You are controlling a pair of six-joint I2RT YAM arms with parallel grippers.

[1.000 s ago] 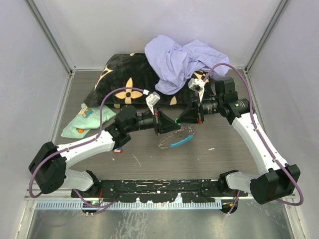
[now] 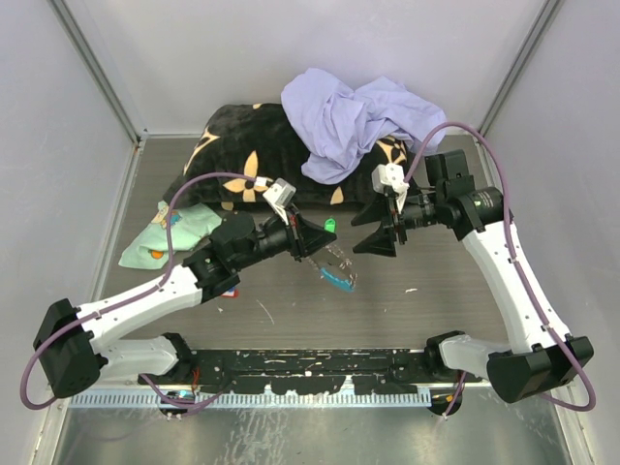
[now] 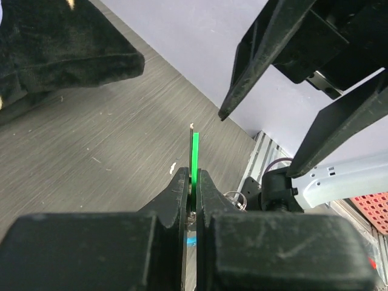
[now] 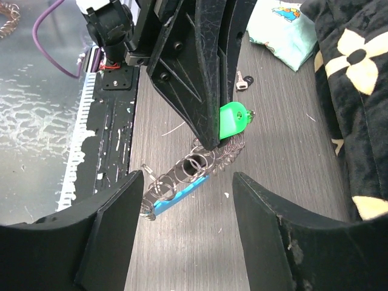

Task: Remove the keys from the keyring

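A silvery coil keyring with a blue strip point(image 2: 336, 281) hangs beneath my left gripper point(image 2: 313, 240). In the right wrist view, the coil point(image 4: 193, 168) slants down from the left fingers, its blue strip point(image 4: 182, 197) underneath. My left gripper is shut on a bright green piece, which has a small hole in it; edge-on, the same green piece point(image 3: 194, 160) stands up between the fingertips in the left wrist view. Facing it, close by on the right, my right gripper point(image 2: 360, 233) is wide open and empty.
A small silver key with a dark head point(image 4: 242, 83) lies on the floor beyond the left gripper. Behind the arms are a black flowered cushion point(image 2: 237, 145), a lilac cloth point(image 2: 334, 126) and a pale green pouch point(image 2: 155, 244). Bare floor point(image 2: 320, 325) lies in front.
A second ago, both grippers met at the green piece. The right gripper has backed off rightward and spread its fingers. My left gripper drew left with the green piece, and the hanging coil swung.
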